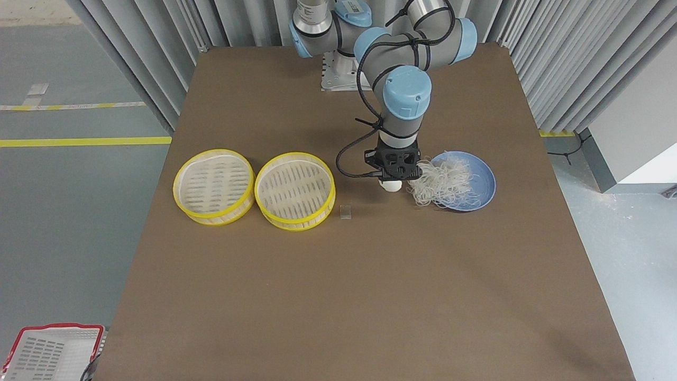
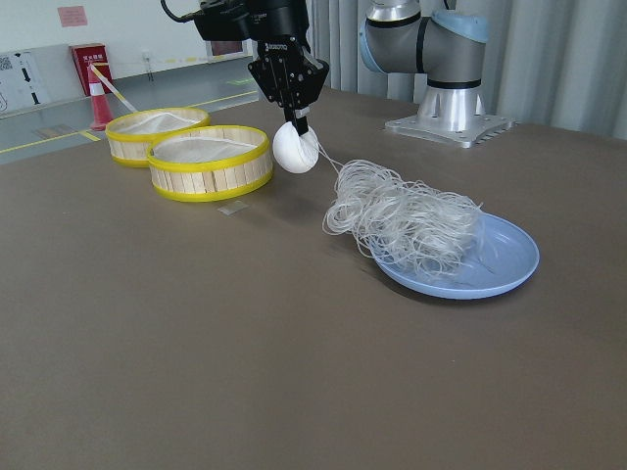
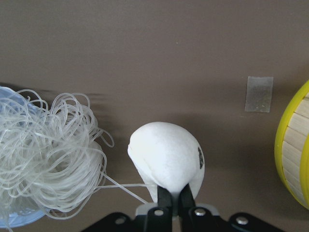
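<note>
My gripper is shut on a white bun-shaped object (image 2: 295, 147), held above the table between the steamers and the plate. A blue plate (image 2: 500, 264) holds a tangle of pale strands (image 3: 48, 150), part of which spills toward the gripper, with a few strands trailing to the white object. Two yellow-rimmed steamer baskets, the nearer one (image 1: 295, 190) and the farther one (image 1: 213, 186), stand side by side left of the gripper in the front view.
The front of the brown table (image 1: 368, 298) is clear. A small clear patch (image 1: 346, 212) lies beside the right steamer. The arm's base (image 2: 449, 122) is at the back. A red-rimmed basket (image 1: 51, 355) is off the table at bottom left.
</note>
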